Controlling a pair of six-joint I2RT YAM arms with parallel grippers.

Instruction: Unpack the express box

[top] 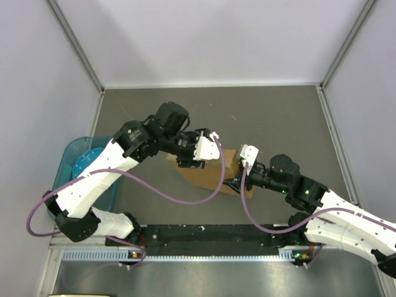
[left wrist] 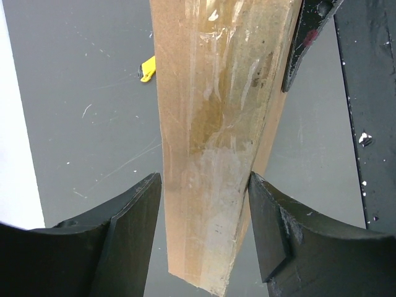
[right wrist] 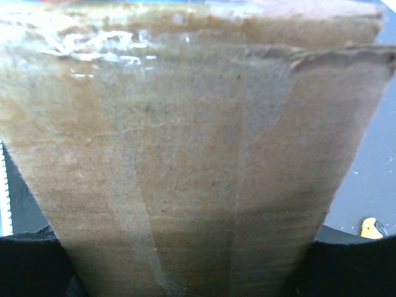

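A taped cardboard box [top: 207, 180] stands tilted in the middle, between both grippers; its narrow taped face [left wrist: 207, 124] fills the middle of the left wrist view. My left gripper [top: 195, 161] is over the box's top, its fingers [left wrist: 124, 235] part open on either side of that taped face. My right gripper [top: 238, 182] is shut on the box's right end, whose cardboard [right wrist: 192, 154] fills most of the right wrist view.
A small yellow cutter [left wrist: 147, 68] lies on the grey floor behind the box. A teal basket [top: 69, 161] with a blue item stands at the left. The floor behind is clear but for the yellow cutter.
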